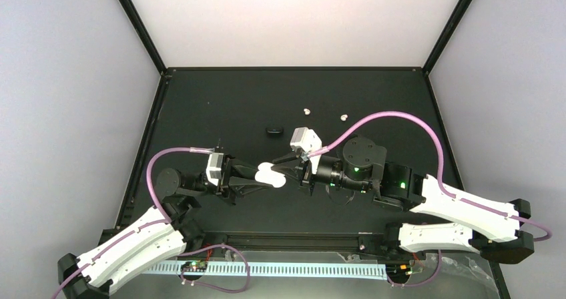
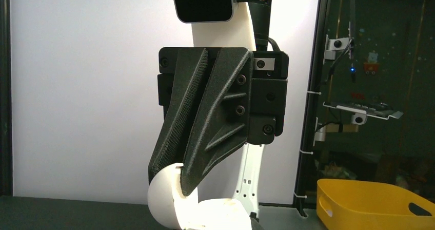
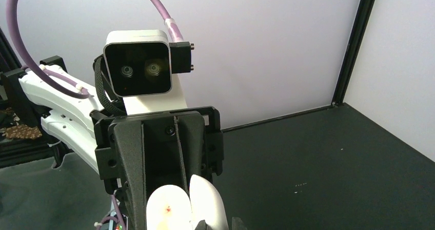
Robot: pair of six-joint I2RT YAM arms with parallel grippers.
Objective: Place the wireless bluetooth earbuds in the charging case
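Observation:
Both grippers meet at the white charging case, held above the table's middle. My left gripper is shut on its body from the left. From the right, my right gripper is shut on the case, one fingertip inside the opening and the other behind the raised lid. Lid and body stand apart in a V in the right wrist view, where the left gripper's fingers show behind the case. Two small white earbuds, one left of the other, lie on the table behind. The case's slots are hidden.
A small black object lies on the dark table, behind the case. The rear of the table is otherwise clear. A yellow basket stands beyond the work area.

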